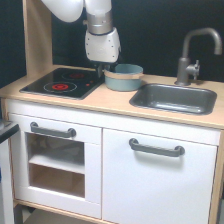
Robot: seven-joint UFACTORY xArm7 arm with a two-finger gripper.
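A blue-grey pot (124,80) with a brownish rim stands on the wooden counter, between the black stovetop and the sink. My white arm reaches down from the top, and the gripper (101,69) is at the pot's left edge. Its dark fingertips are small against the dark wall, but they appear shut on the pot's left side, where a handle may be. The exact contact is too small to make out.
A black stovetop (63,83) with red rings lies left of the pot. To the right are a metal sink (175,98) and a grey faucet (190,55). Below, a white oven door (58,160) and a white cabinet door (155,185) are closed.
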